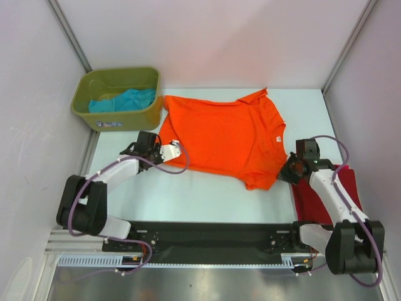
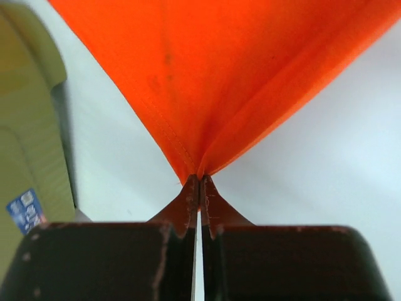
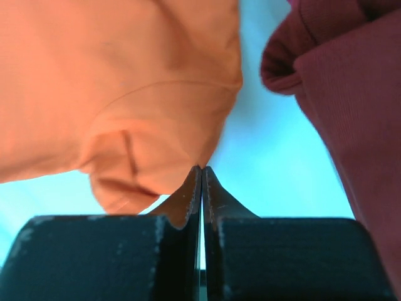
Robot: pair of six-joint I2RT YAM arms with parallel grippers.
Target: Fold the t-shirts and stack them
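The orange t-shirt (image 1: 216, 128) lies spread over the middle of the table, its lower right sleeve (image 3: 119, 188) crumpled. My left gripper is shut on the shirt's lower left corner, and the cloth (image 2: 207, 94) draws into a point at the fingertips. At the opposite end my right gripper is shut, with the sleeve's edge running into its fingertips. How much cloth lies between those right fingertips is hidden. In the top view the left gripper (image 1: 164, 150) and right gripper (image 1: 285, 175) stand at the shirt's two lower sides.
An olive bin (image 1: 116, 81) with blue cloth (image 1: 125, 100) inside stands at the back left. A dark red folded cloth (image 1: 313, 200) lies at the right edge, beneath the right arm and close to its gripper. The table's front strip (image 1: 200, 204) is bare.
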